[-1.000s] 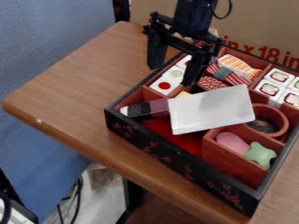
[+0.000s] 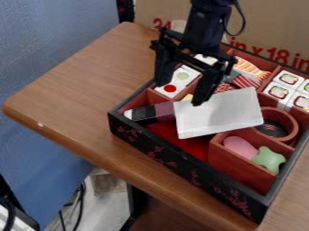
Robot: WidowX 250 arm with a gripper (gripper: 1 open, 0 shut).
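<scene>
My black gripper is open above a black-and-red compartment box on the wooden table, its two fingers apart over the upper-left compartments. Below it a toy knife with a white blade and a dark purple handle lies tilted across the middle. White pieces with red marks are partly under the gripper. Striped pieces sit at the back; white patterned blocks at the right. A pink oval and a green piece lie in the front-right compartment, near a dark round item.
The wooden table top is clear to the left of the box. A cardboard box stands behind. A blue padded surface is beyond the table's left edge, with cables on the floor below.
My gripper has moved slightly right and toward the front of the box, now covering more of the striped and patterned pieces. The objects in the box look unmoved.
</scene>
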